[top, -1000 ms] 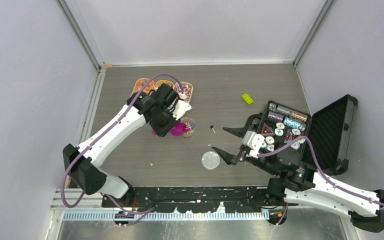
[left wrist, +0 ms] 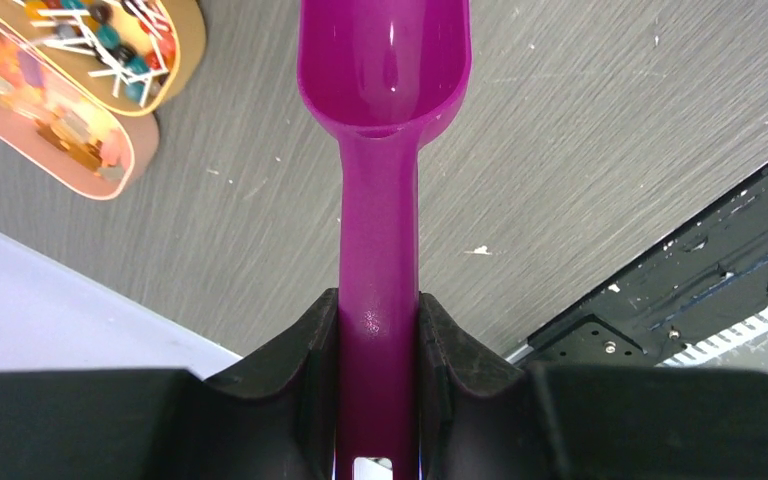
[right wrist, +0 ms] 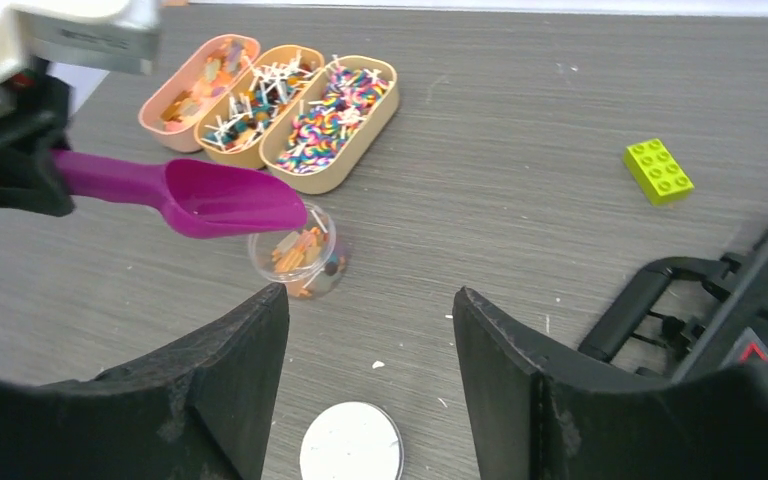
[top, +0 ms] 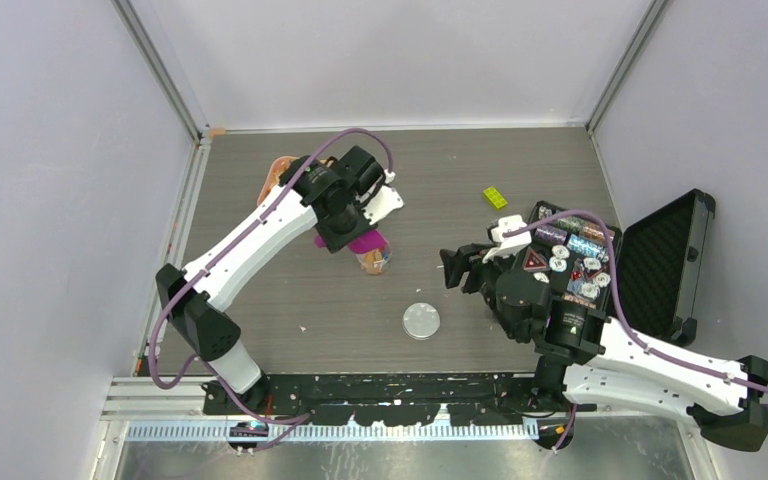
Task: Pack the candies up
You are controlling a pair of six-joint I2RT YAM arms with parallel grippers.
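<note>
My left gripper is shut on the handle of a purple scoop [left wrist: 385, 60]; no candy shows in its bowl. In the right wrist view the scoop [right wrist: 235, 200] hangs just above the rim of a clear jar [right wrist: 297, 255], which has candies inside. Behind the jar stand a pink tray [right wrist: 163, 134], a yellow tray [right wrist: 228, 155] and a beige tray [right wrist: 320, 182], all holding candies. My right gripper is part open with nothing visible between its fingers. It sits right of the jar, over the grey table.
A round clear lid [top: 421, 320] lies in front of the jar. A green toy brick [top: 495, 198] sits at the back right. On the right, a black case [top: 657, 265] stands open, under the right arm's side. The back middle of the table is clear.
The left arm and scoop have shifted right, over the jar. My right gripper's fingers have come closer together in the top view. A dark stick candy seen near them earlier is no longer visible.
</note>
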